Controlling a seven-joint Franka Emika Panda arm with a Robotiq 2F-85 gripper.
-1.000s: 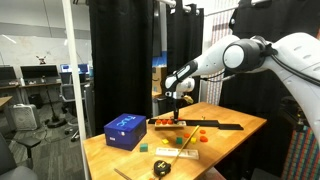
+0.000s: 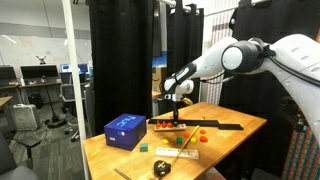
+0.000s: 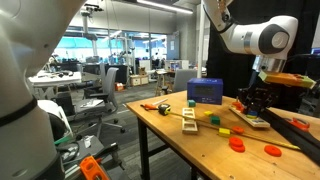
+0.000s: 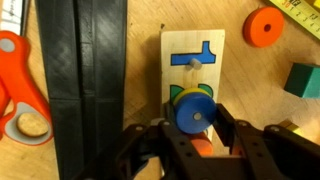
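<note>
My gripper is shut on a round blue piece, seen from above in the wrist view. Just below it lies a pale wooden board, marked with a blue number 1 and fitted with a bare peg. A yellow piece and green shapes show partly from under the blue one. Whether the blue piece touches the yellow piece or the peg under it is hidden. In exterior view 2 the gripper stands over the board, near the table's far side.
Left of the board lie a black bar and orange scissors. To its right are an orange disc and a green block. A blue box stands at the table's left; loose pieces lie in front.
The wrist of my arm has shifted slightly over the board. Other objects on the table look unmoved.
</note>
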